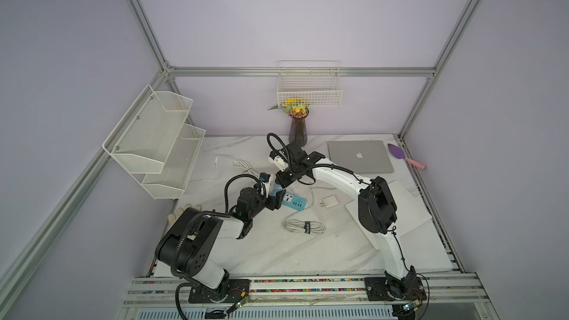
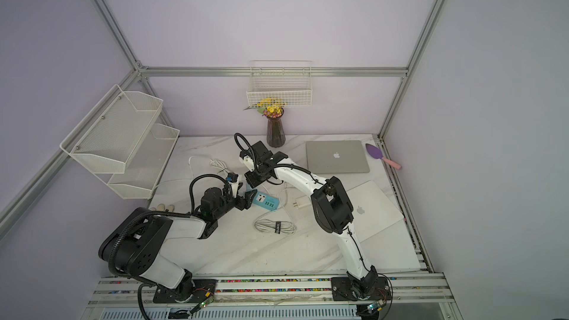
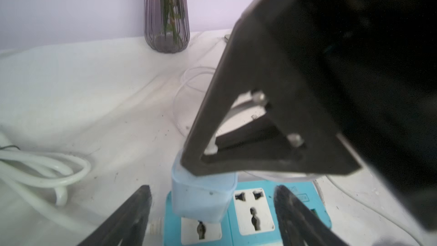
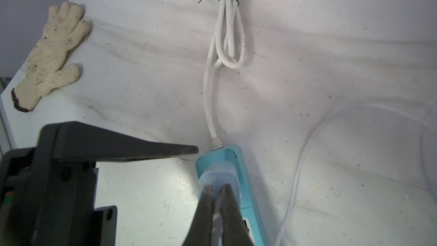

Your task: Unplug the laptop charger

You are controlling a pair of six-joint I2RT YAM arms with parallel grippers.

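A blue power strip (image 1: 294, 201) lies mid-table, with a pale blue block (image 3: 203, 196) over its far-left end. My right gripper is shut right at that block; nothing clearly shows between its fingers, and whether they pinch part of the block is hidden. In the left wrist view, my left gripper stands open low over the strip, its blurred fingers spread to either side of the block and sockets. A white charger block (image 1: 329, 202) with bare prongs lies on the table to the strip's right. A closed silver laptop (image 1: 360, 156) rests at the back right.
A tied cable bundle (image 1: 304, 226) lies in front of the strip, and the strip's coiled white cord (image 4: 229, 22) is behind it. A flower vase (image 1: 298, 130) stands at the back. At the left edge is a glove (image 4: 52, 57). The front middle is clear.
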